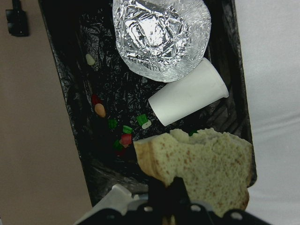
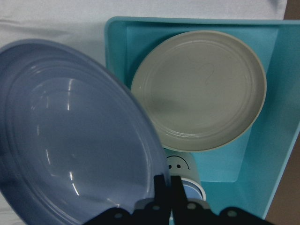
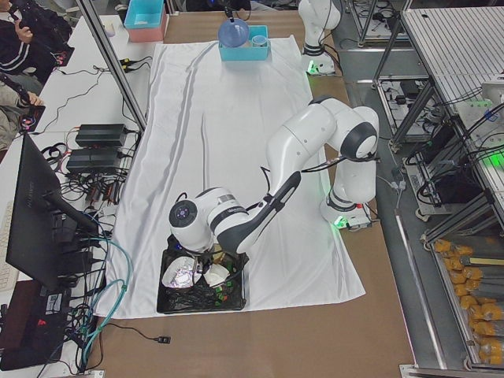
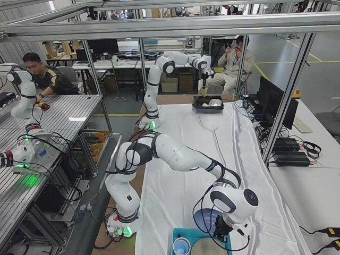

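Observation:
My left gripper is shut on a piece of bread [image 1: 197,168], above the black tray [image 1: 65,93] that holds a crumpled foil dish [image 1: 159,35], a white paper cup [image 1: 185,96] on its side and small coloured scraps. My right gripper is shut on a blue plate [image 2: 79,131], held over the edge of a turquoise bin [image 2: 281,140]. In that bin lie a grey plate [image 2: 197,89] and a cup [image 2: 187,173] with a smiley face.
A white cloth [image 3: 220,126] covers the table, clear in the middle. A monitor [image 3: 39,220], cables and black boxes stand along the left side.

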